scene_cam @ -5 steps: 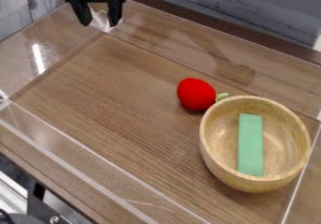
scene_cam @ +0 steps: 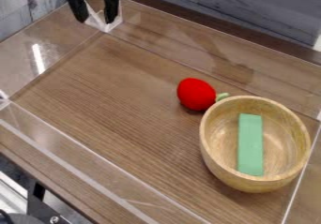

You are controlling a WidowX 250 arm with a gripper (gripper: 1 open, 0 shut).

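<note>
A black gripper (scene_cam: pixel 93 3) is at the top left, at the back of the wooden table, over a small whitish, wrinkled piece (scene_cam: pixel 103 20); it is too small to tell whether its fingers hold it. A red pepper or tomato with a green stem (scene_cam: pixel 196 94) lies right of the middle. A tan bowl (scene_cam: pixel 222 162) at the lower right holds a green block (scene_cam: pixel 250 143).
The middle and left of the wooden table (scene_cam: pixel 107 115) are bare. Walls border the table at the back left and back right.
The gripper has shifted slightly at the back left. The red item, bowl and green block have not moved.
</note>
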